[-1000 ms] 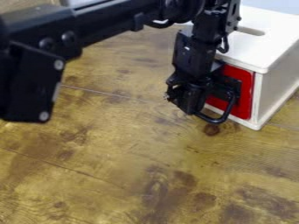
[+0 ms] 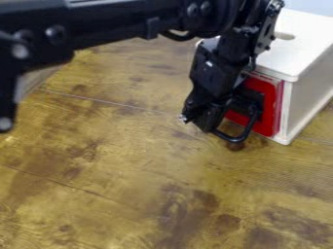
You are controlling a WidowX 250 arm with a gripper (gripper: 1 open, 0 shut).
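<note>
My black gripper (image 2: 196,119) hangs low in front of a white box (image 2: 302,73) with a red front panel (image 2: 270,107). The fingers point down and to the left, close to the floor, at the left edge of the red panel. I cannot see anything held between them; they look shut, though the dark parts overlap. A black loop on the gripper crosses in front of the red panel.
The wooden floor (image 2: 117,185) is clear across the left and front. The box has a slot in its top at the back right. The arm reaches in from the upper left.
The upper arm links have shifted up, and the gripper has moved slightly left, with its fingertips a little lower. The box looks unmoved.
</note>
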